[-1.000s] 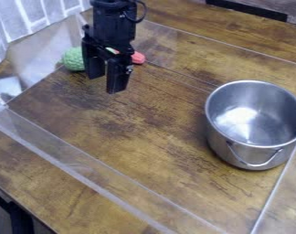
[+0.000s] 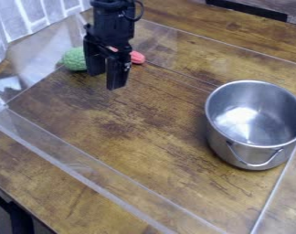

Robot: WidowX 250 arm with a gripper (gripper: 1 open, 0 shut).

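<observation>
My dark gripper (image 2: 107, 71) hangs over the wooden surface at the upper left, fingers pointing down, with two fingers apart and nothing visible between them. Partly behind it lie a green item (image 2: 74, 58), textured like a vegetable or toy, and a small pink-red object (image 2: 137, 58). A large steel pot (image 2: 254, 156) with a wire handle stands at the right.
Clear plastic walls or sheets border the wooden surface (image 2: 126, 137) along the left, back and right. The centre and lower middle of the surface are bare. A white sheer fabric (image 2: 24, 16) shows at the top left corner.
My gripper has shifted very slightly over the last second; the pot and the objects behind the gripper look unmoved.
</observation>
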